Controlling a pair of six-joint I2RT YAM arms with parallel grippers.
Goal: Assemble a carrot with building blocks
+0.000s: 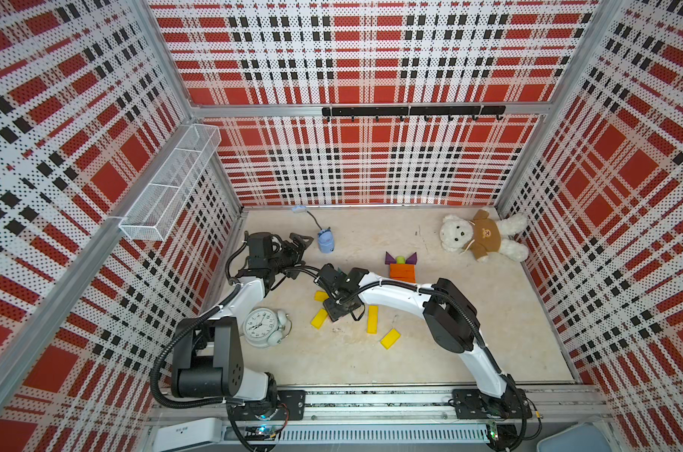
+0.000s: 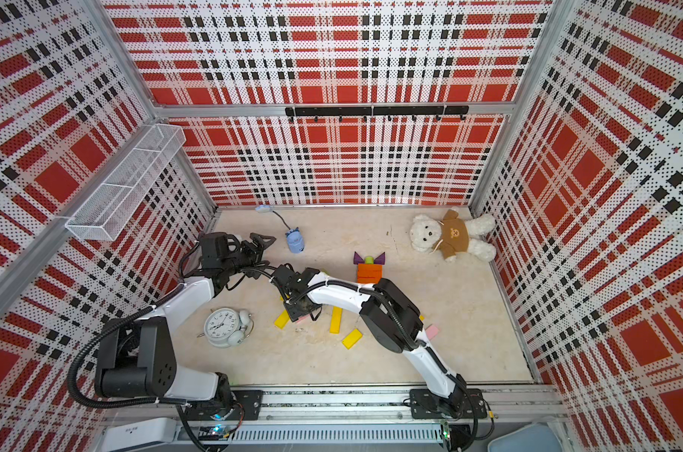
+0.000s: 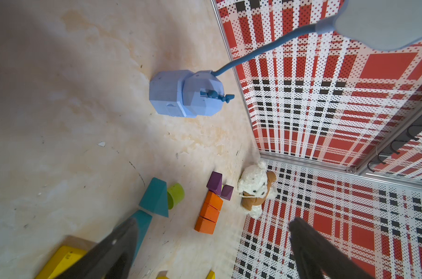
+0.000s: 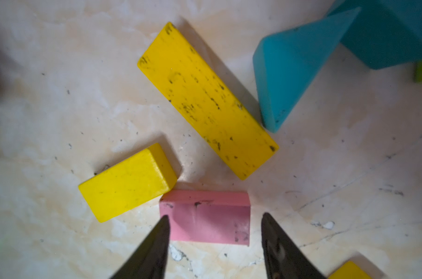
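Note:
In the right wrist view my right gripper hangs open over a pink block, one finger either side, near its ends. Beside it lie a short yellow block, a long yellow block and teal triangular blocks. Orange blocks with purple pieces and a green piece behind them lie right of centre. My left gripper is open at the left back, above the table, nothing between its fingers.
A blue lamp stands at the back, a teddy bear lies at the back right, and an alarm clock sits front left. More yellow blocks lie front centre.

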